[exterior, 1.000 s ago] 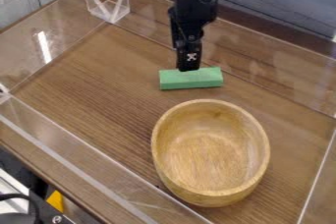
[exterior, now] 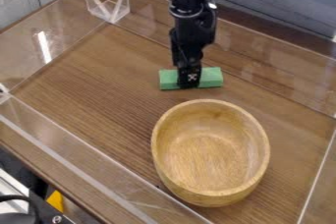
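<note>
A black robot arm reaches down from the top of the camera view, its gripper (exterior: 188,75) low over a green rectangular block (exterior: 209,79) on the wooden table (exterior: 85,100). The fingertips overlap the block's middle in this view. I cannot tell whether they touch it or how far apart they stand.
A large tan oval bowl (exterior: 211,149) sits below the block, toward the near side. A clear plastic holder (exterior: 108,7) stands at the upper left. Dark cables lie at the lower left corner. The table to the left and right is mostly bare.
The gripper has moved downward in the view, from above and behind the green block to over it. The block and bowl look unmoved.
</note>
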